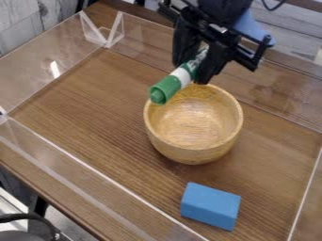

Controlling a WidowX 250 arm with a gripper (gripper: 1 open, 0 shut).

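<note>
My gripper [197, 59] hangs over the back part of a wooden bowl [193, 127], shut on a green cylinder [168, 88] with a white band, which is tilted with its green end toward the lower left, above the bowl's rim.
A blue block [210, 206] lies in front of the bowl at the lower right. The wooden table [82, 113] is clear to the left, with clear plastic walls along its edges. A dark object shows at the lower left corner.
</note>
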